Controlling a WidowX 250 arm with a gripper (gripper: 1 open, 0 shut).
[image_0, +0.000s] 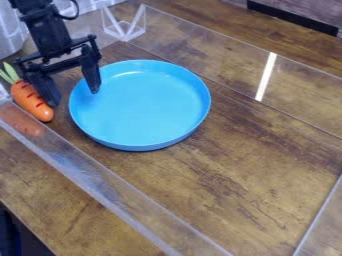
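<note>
My black gripper (66, 73) reaches in from the top left and stands open, one finger over the left rim of a blue plate (140, 106) and the other above an orange toy carrot (32, 101). The carrot lies at the left, beside the plate, its green top partly hidden toward the frame's edge. Nothing shows held between the fingers.
A wooden table (254, 150) gives free room to the right of and below the plate. Clear plastic strips or panels cross the surface at the lower left and right. A clear frame-like object (123, 25) stands behind the gripper.
</note>
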